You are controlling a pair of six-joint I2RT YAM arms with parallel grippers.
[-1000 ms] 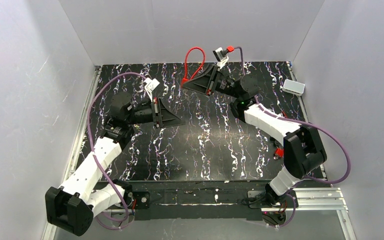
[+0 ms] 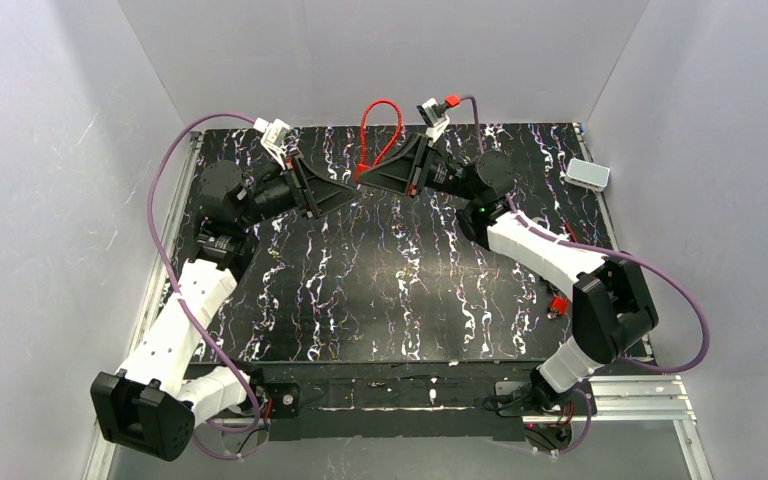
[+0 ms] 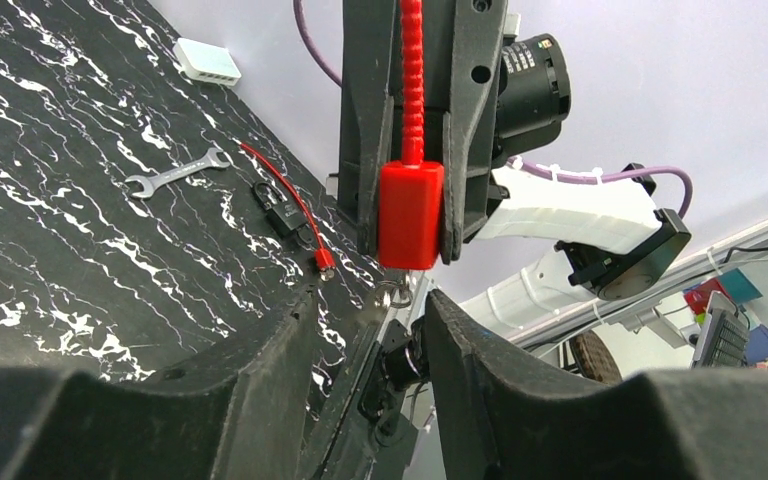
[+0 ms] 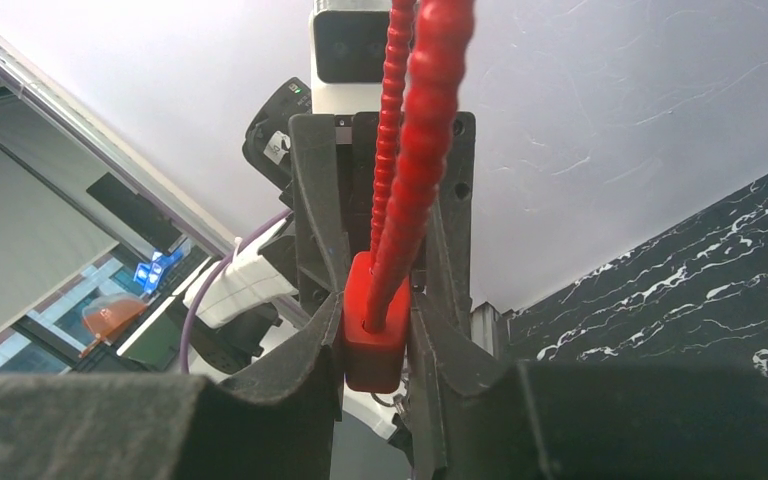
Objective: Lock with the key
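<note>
A red lock body (image 3: 409, 215) with a looped red cord (image 2: 383, 101) is held upright in my right gripper, which is shut on it. In the left wrist view a small metal piece (image 3: 393, 295), apparently a key on a ring, hangs below the red body. My left gripper stands open just in front of and below it, fingers apart on either side of that metal piece, with no contact visible. In the top view the two grippers face each other above the middle of the table.
A wrench (image 3: 175, 174), a black padlock (image 3: 284, 215) and another red-corded piece (image 3: 324, 258) lie on the right side of the marble table. A white box (image 2: 587, 174) is at the back right. The middle of the tabletop is clear.
My left gripper has moved up towards the back, closer to the right one. My right gripper has shifted slightly left with the red piece in it.
</note>
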